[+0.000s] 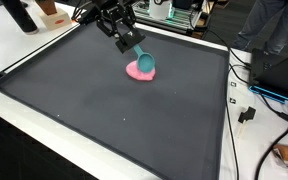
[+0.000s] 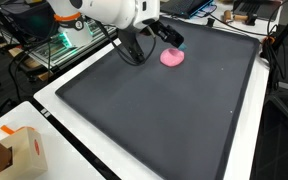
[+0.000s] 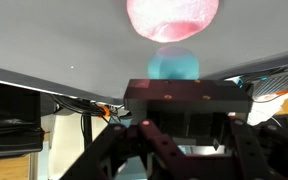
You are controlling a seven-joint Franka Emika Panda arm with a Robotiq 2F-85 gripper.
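Note:
A teal cup [image 1: 146,62], see-through in the wrist view, is tilted with its round mouth over a lump of pink dough [image 1: 137,73]. My gripper [image 1: 132,43] is shut on the teal cup at its end away from the dough. From the wrist, the dark fingers [image 3: 186,97] cover part of the cup [image 3: 173,66], and the pink dough [image 3: 171,15] lies beyond it. Exterior view 2 shows the pink dough [image 2: 171,57] on the dark table just in front of my gripper [image 2: 170,40], with only a sliver of teal visible behind.
The dark tabletop [image 1: 104,115] is bare in front and to both sides. Cables and equipment [image 1: 184,8] crowd its far edge. A small stand [image 1: 245,119] sits on the white border at the right.

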